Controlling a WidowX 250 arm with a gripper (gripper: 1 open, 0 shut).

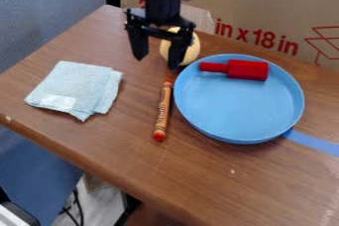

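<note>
My black gripper (158, 42) hangs over the back of the table, its two fingers spread apart, in front of a round yellow object (187, 53) that it partly hides. A red object (245, 69) lies on the back of a blue plate (239, 108). An orange stick with a red end (163, 111) lies left of the plate. A folded pale cloth (75, 88) lies at the left.
A cardboard box (272, 22) stands behind the table. Blue tape (315, 143) runs right of the plate. The front and back left of the wooden table (133, 180) are clear.
</note>
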